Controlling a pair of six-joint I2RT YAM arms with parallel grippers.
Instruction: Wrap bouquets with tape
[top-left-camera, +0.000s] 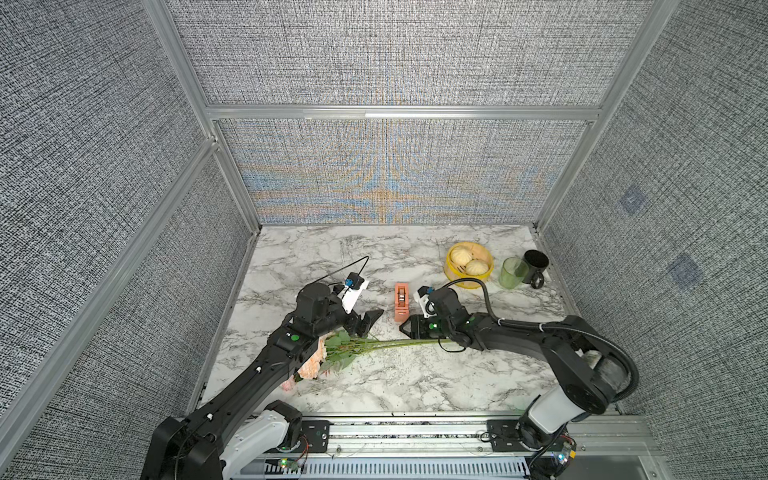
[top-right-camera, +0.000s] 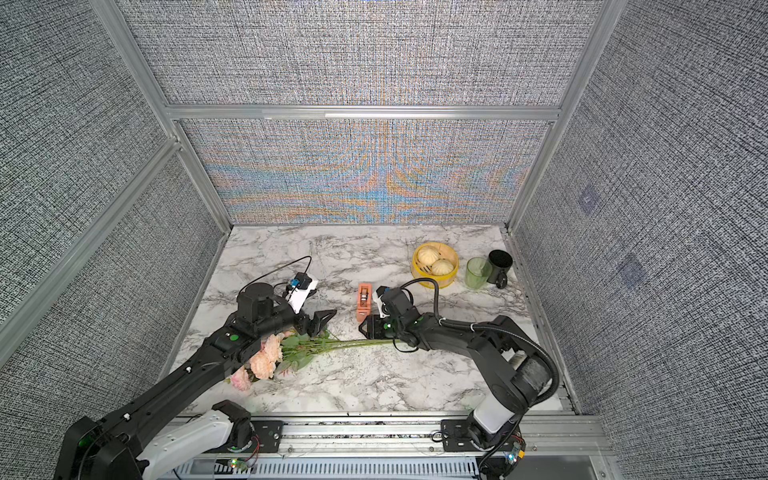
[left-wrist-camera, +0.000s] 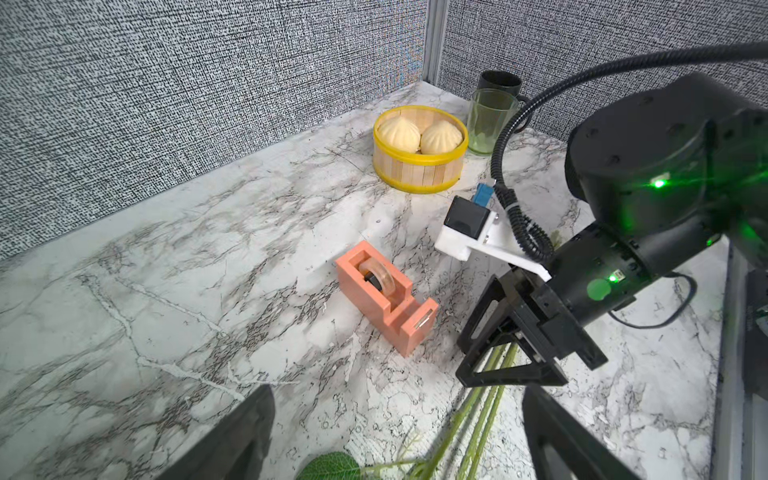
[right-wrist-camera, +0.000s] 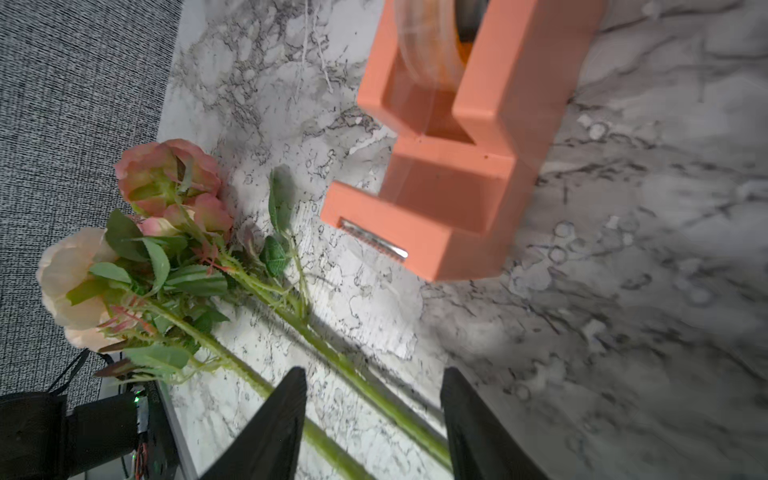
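The bouquet's peach and pink flowers (top-right-camera: 264, 360) lie at the left front, partly behind my left arm, and their green stems (top-left-camera: 392, 344) stretch right across the table. Behind the stems stands an orange tape dispenser (left-wrist-camera: 388, 296) with a roll of clear tape (left-wrist-camera: 376, 276) in it. My left gripper (top-left-camera: 370, 321) is open over the leafy part of the stems, nothing between its fingers. My right gripper has its fingers part way apart, close by the dispenser's cutter end and above the stems. No strip of tape shows clearly between its fingers.
A yellow-rimmed steamer (left-wrist-camera: 420, 148) with buns stands at the back right, beside a green glass (top-left-camera: 512, 273) and a black mug (top-left-camera: 535, 265). The marble table is clear at the back left and front middle.
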